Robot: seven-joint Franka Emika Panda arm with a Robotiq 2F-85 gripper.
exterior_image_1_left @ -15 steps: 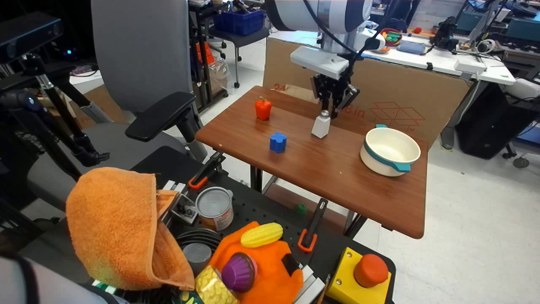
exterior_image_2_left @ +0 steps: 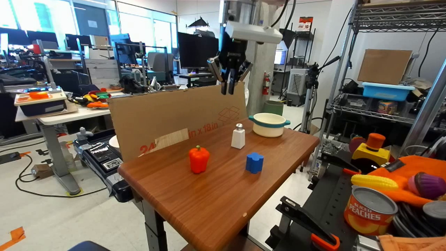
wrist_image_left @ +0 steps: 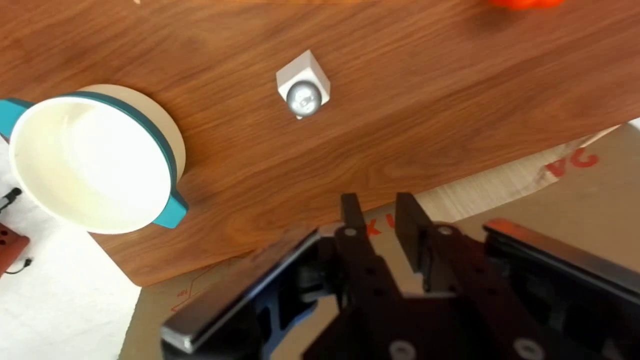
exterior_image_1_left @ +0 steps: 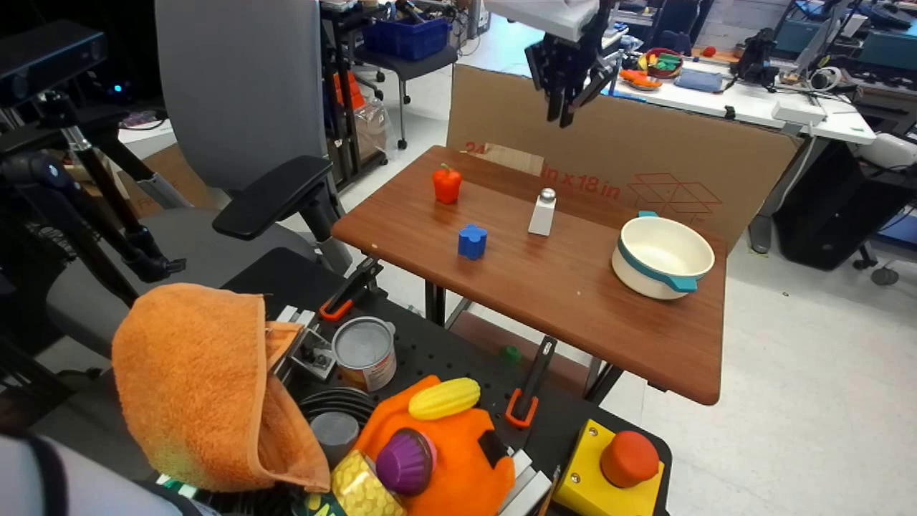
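Observation:
My gripper [exterior_image_1_left: 560, 119] hangs high above the far edge of the wooden table [exterior_image_2_left: 217, 196]. In the wrist view its two dark fingers [wrist_image_left: 354, 210] stand a little apart with nothing between them. A white tapered shaker [exterior_image_1_left: 542, 216] with a silver cap stands upright on the table, well below and clear of the gripper [exterior_image_2_left: 228, 90]. The red pepper [exterior_image_2_left: 199, 159] and the blue flower-shaped block [exterior_image_2_left: 254, 162] rest apart from it. At the other end sits an empty cream pot [wrist_image_left: 90, 162] with teal handles.
A cardboard sheet [exterior_image_1_left: 619, 137] stands along the table's far edge. In front is a black cart with a peach can [exterior_image_2_left: 370, 209], a yellow corn [exterior_image_1_left: 444, 399], an orange towel [exterior_image_1_left: 198, 387] and a red stop button [exterior_image_1_left: 630, 457]. Bare tabletop lies between the objects.
The gripper has risen from around the shaker's cap to well above the table. The shaker, slightly tilted before, now stands upright by itself at nearly the same spot.

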